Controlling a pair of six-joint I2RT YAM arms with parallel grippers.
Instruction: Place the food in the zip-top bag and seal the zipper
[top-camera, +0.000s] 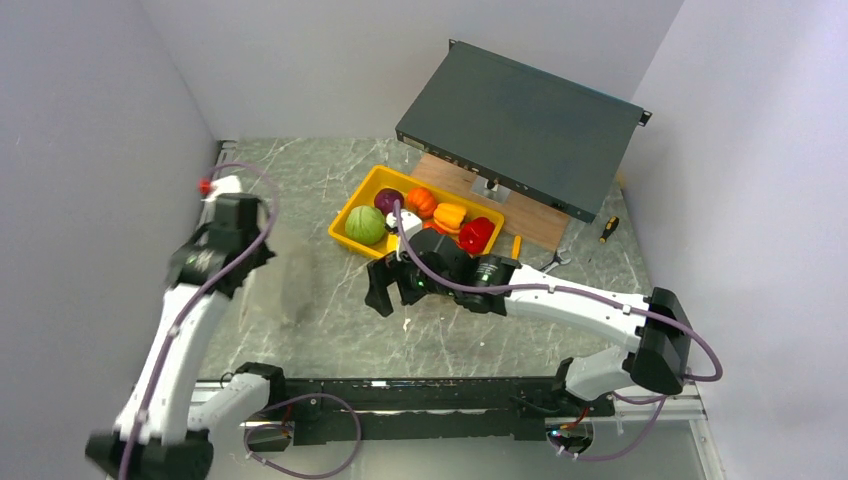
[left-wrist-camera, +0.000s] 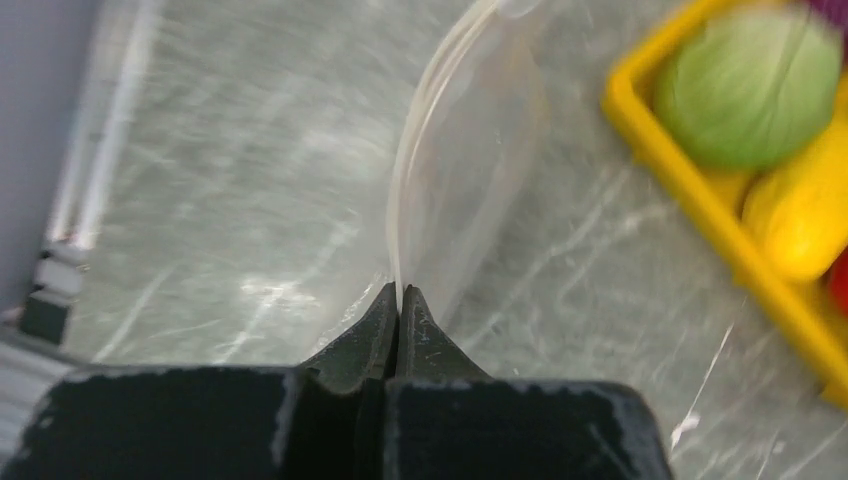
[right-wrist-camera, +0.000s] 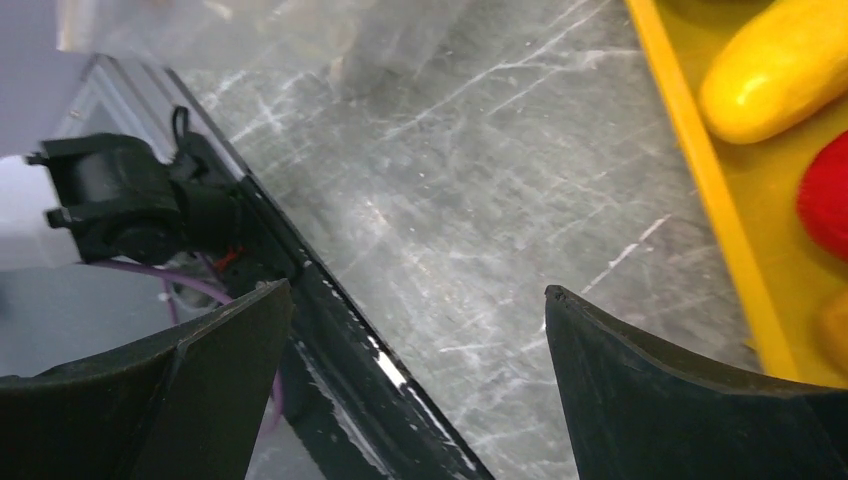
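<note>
The clear zip top bag (left-wrist-camera: 480, 160) hangs lifted from the table, its upper edge running down between the fingertips of my left gripper, which is shut on it. From above, that bag (top-camera: 280, 280) is a faint blur beside the left arm. My right gripper (top-camera: 393, 290) stands open and empty in front of the yellow bin. Food fills the bin (top-camera: 340, 238): a green cabbage (top-camera: 365, 225), a purple one (top-camera: 388, 201), an orange pumpkin (top-camera: 421, 202), an orange pepper (top-camera: 450, 215) and a red pepper (top-camera: 476, 235). The right arm hides part of the bin's front.
A large dark metal box (top-camera: 530, 125) leans over the back of the table above a wooden board (top-camera: 535, 220). A wrench (top-camera: 555, 262) and a screwdriver (top-camera: 609, 229) lie at the right. Bare marble lies between bag and bin.
</note>
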